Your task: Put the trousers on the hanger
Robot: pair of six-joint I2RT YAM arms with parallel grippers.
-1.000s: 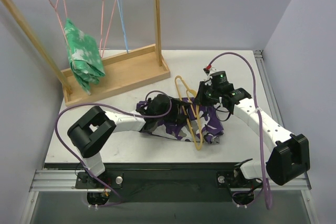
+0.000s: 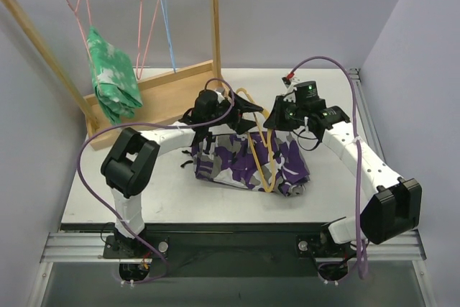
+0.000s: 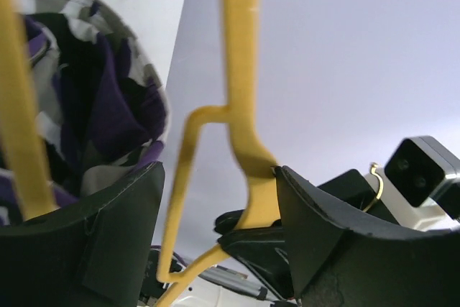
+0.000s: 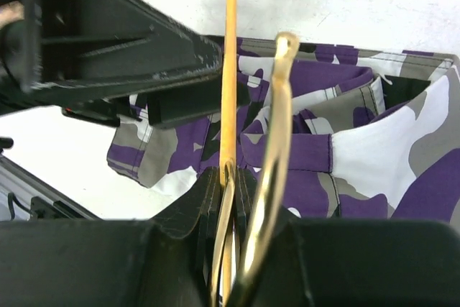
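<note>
Camouflage trousers in purple, white and grey (image 2: pixel 215 168) lie spread on the white table. Over them stands the yellow hanger (image 2: pixel 255 163), its long arms pointing toward the front. In the right wrist view, my right gripper is closed on the hanger (image 4: pixel 228 70) near its neck. My left gripper (image 2: pixel 251 116) is beside the hanger, a little left of the right one. In the left wrist view its fingers (image 3: pixel 126 239) are apart, with part of the hanger (image 3: pixel 241 48) showing between and beyond them. Whether they touch the hanger cannot be told.
At the back left stands a wooden rack (image 2: pixel 180 98). From its bar hang pink and blue hangers and a green patterned garment (image 2: pixel 115 77). Purple cables loop over both arms. The front of the table is clear, and the two grippers are close together.
My left gripper has moved up and back along the hanger, and its fingers now stand apart. The hanger and right gripper have shifted slightly toward the back. More of the trousers' left side shows.
</note>
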